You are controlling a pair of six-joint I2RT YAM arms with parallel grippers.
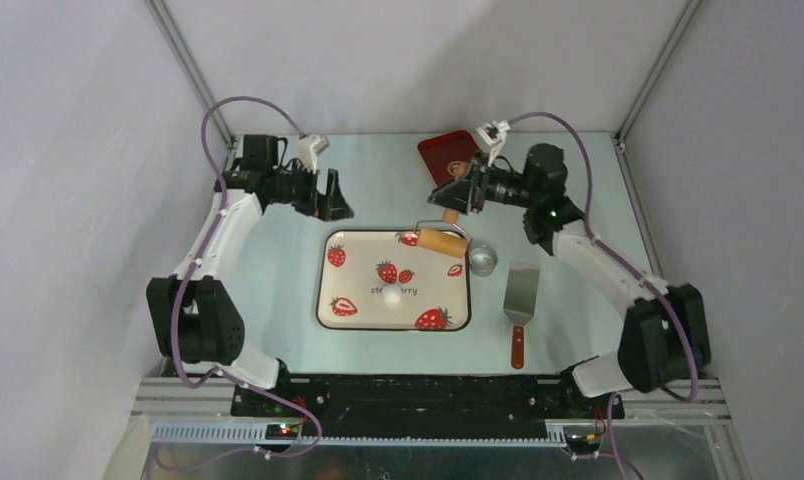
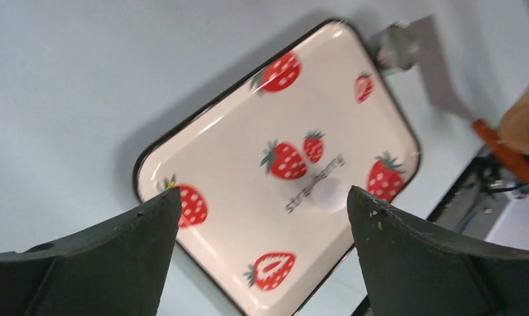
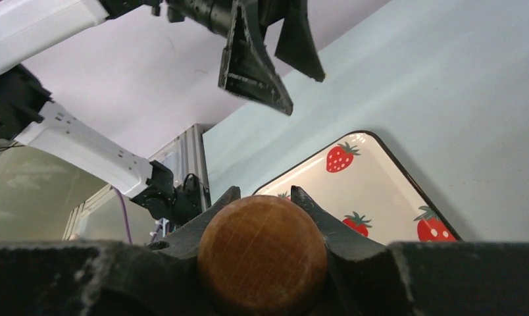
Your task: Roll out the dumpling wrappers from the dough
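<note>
A pale dough ball [image 1: 392,295] lies low in the centre of the strawberry tray [image 1: 338,310], seen also in the left wrist view [image 2: 327,194]. My right gripper [image 1: 456,190] is shut on the wooden handle of the roller [image 1: 441,242], whose barrel hangs over the tray's upper right; the handle's end [image 3: 262,253] fills the bottom of the right wrist view. My left gripper [image 1: 333,200] is open and empty, above the table up-left of the tray.
A metal cup [image 1: 483,258] stands right of the tray, beside a scraper [image 1: 521,290] with a wooden handle. A dark red tray [image 1: 438,150] lies at the back. The table's left side is clear.
</note>
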